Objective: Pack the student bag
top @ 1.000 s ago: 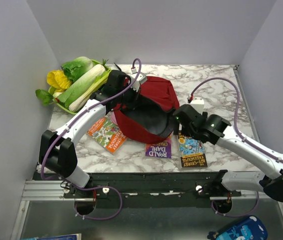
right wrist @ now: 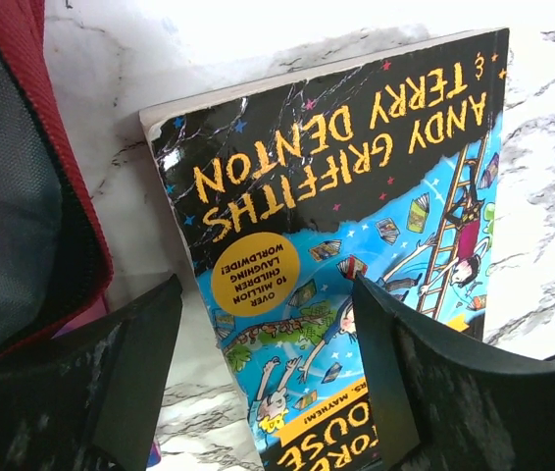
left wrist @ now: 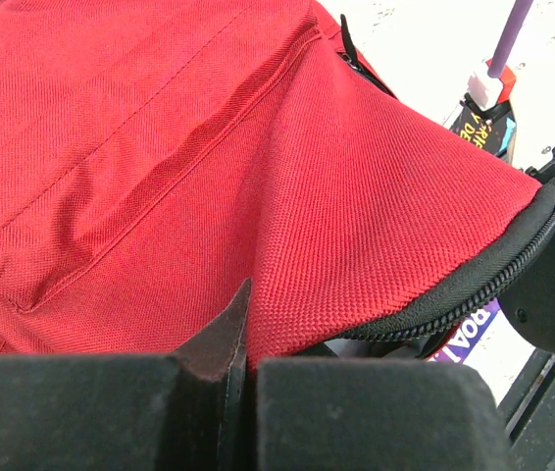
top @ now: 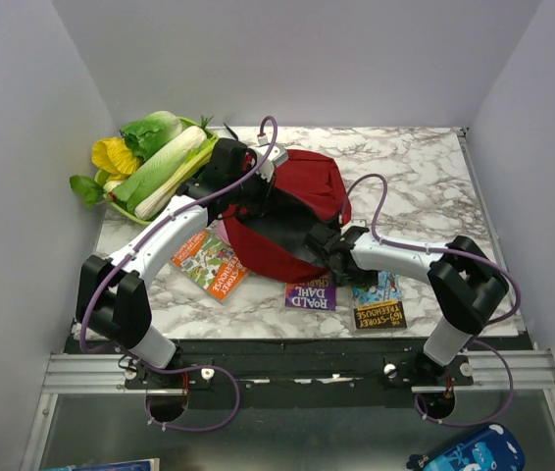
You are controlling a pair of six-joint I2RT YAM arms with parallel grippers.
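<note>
The red bag [top: 309,177] lies with its dark mouth gaping toward the front. In the left wrist view, my left gripper is shut on the bag's red fabric near its zipped black edge. Over the blue and black treehouse book [right wrist: 346,196], my right gripper stands part open. One finger hangs past the book's left edge, above the marble, and the other overlaps the cover. The book lies flat, right of the bag. From above, my right arm hides part of it.
A purple Roald Dahl book [top: 311,295] lies at the bag's front edge. An orange and green book [top: 211,263] is at left, below a bowl of vegetables [top: 150,162]. A blue pencil case [top: 474,453] sits below the table edge. Back right is clear.
My right arm has swung left and toward the front, bringing its gripper from beyond the treehouse book to over it. The left arm and bag stay still.
</note>
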